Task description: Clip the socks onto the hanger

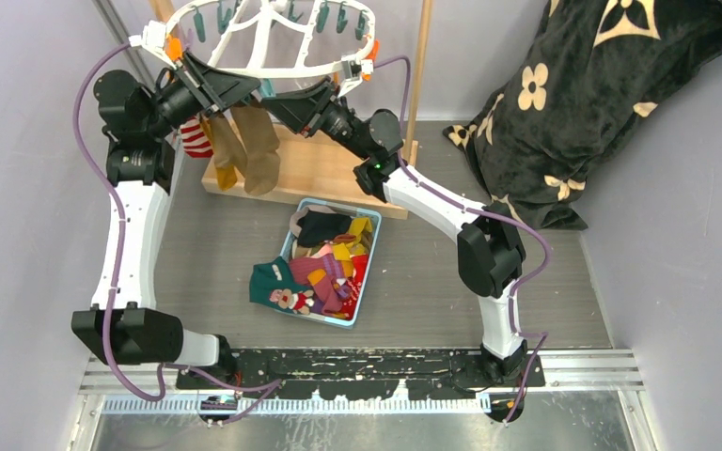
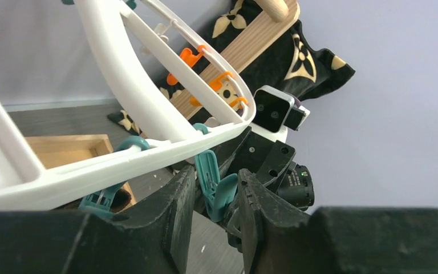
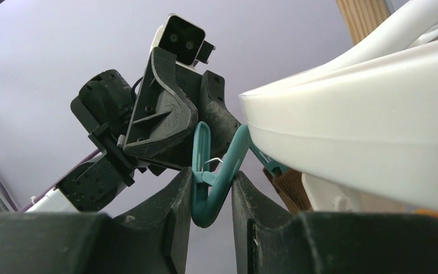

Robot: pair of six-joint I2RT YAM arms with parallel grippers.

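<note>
The white round hanger (image 1: 296,70) spans the top, with teal and orange clips along it. My right gripper is shut on a teal clip (image 3: 222,177) at the rim. My left gripper stands part open just before a teal clip (image 2: 208,171) on the rim, its fingertips either side of the clip's lower end; whether they touch it is unclear. Brown socks (image 1: 261,160) hang beneath the hanger, with a mustard sock and a red-striped one (image 1: 195,141) behind.
A blue-rimmed bin (image 1: 373,240) of mixed socks stands on the floor below. The wooden stand (image 1: 357,207) is behind it. A dark patterned cushion (image 1: 573,113) fills the back right; the floor at right is clear.
</note>
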